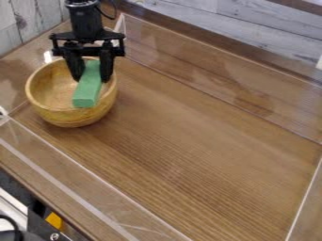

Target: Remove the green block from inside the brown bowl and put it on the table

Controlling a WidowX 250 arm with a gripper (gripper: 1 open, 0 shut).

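Note:
The green block [87, 87] is long and upright, slightly tilted, in front of the inside of the brown bowl [70, 116], at the upper left of the camera view. My black gripper [89, 68] comes down from the top and is shut on the block's upper end, its fingers on either side. From this angle I cannot tell how far the block's lower end is above the bowl's floor. The block hides part of the bowl's inside.
Bare wooden table [208, 141] stretches to the right of the bowl and in front of it. A pale wall [270, 28] runs along the back. Dark cables and a small yellow piece [55, 220] are at the lower left, off the table edge.

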